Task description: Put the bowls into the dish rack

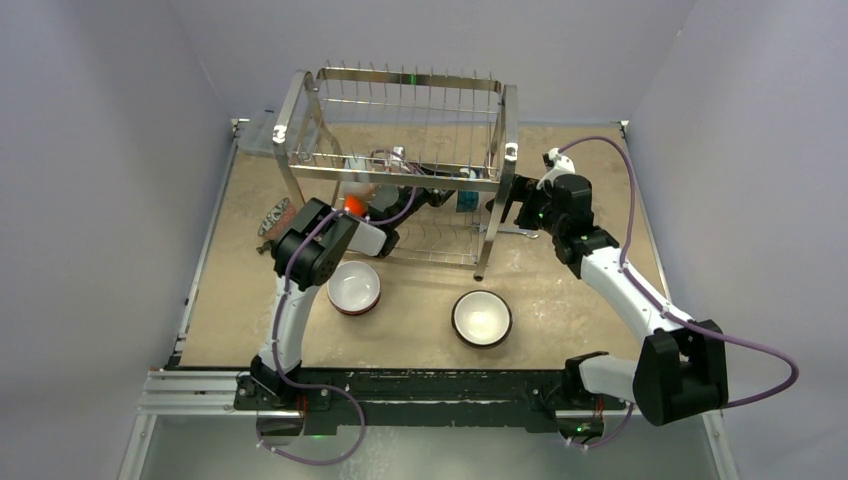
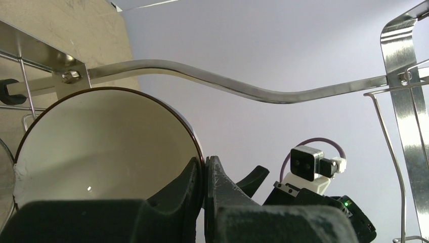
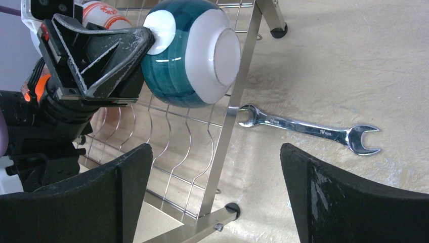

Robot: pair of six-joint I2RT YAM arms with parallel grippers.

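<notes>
A teal and white bowl stands tipped on its side on the lower shelf of the metal dish rack. My left gripper is shut on its rim, and the bowl's pale inside faces that wrist camera. Outside the rack's right end, my right gripper stands open with nothing between its fingers. Two more bowls rest on the table in front: a white-lined bowl at the left and a dark-rimmed bowl nearer the middle.
A wrench lies on the table beside the rack's right end. Inside the rack, a red-and-white patterned dish and an orange thing sit farther left. A patterned object lies left of the rack. The front right table is clear.
</notes>
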